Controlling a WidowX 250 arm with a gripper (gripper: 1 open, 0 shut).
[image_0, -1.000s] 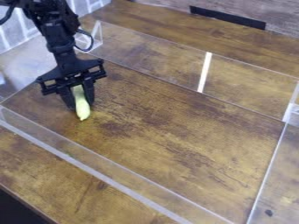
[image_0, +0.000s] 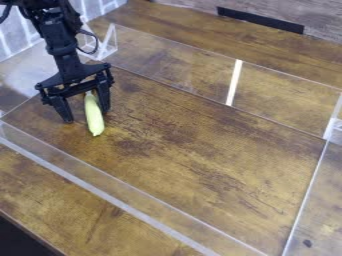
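Note:
A pale yellow-green elongated object (image_0: 94, 117) lies on the wooden surface on the left side, inside a clear-walled enclosure. My black gripper (image_0: 84, 103) is open around the upper part of this object, its fingers just above the surface. Whether either finger touches the object I cannot tell.
Transparent low walls (image_0: 134, 222) border the work area on the front, back and sides. The middle and right of the enclosed wooden floor (image_0: 227, 150) are clear. A white tape strip (image_0: 235, 82) is on the back wall.
Over the last second my gripper has shifted a little to the left, uncovering more of the pale object, which has stayed about in place.

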